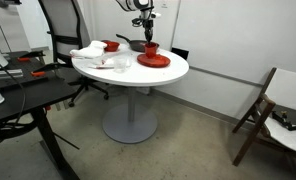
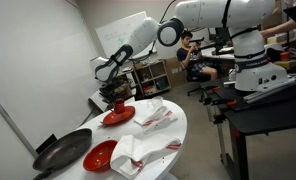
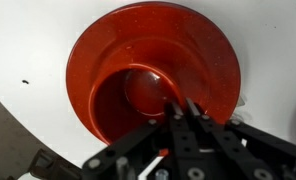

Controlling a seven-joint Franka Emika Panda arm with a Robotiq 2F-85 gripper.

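A red mug (image 1: pixel 151 48) hangs at or just above the red plate (image 1: pixel 154 60), near the right side of the round white table. My gripper (image 1: pixel 148 39) is shut on the mug's rim from above. In the wrist view the open mouth of the mug (image 3: pixel 113 105) faces the camera, and the fingers (image 3: pixel 178 108) meet its wall on the right. The plate (image 3: pixel 203 50) shows behind the mug. In exterior view 2 the mug (image 2: pixel 119 107) appears over the plate (image 2: pixel 112 119); any gap beneath it is hard to judge.
Near the plate is a dark pan (image 2: pixel 63 151), with a red bowl (image 2: pixel 98 157) and a white cloth (image 2: pixel 143 150) farther along the table. A clear container (image 1: pixel 119 65) sits near the table edge. Bare table lies right of the plate (image 1: pixel 178 70).
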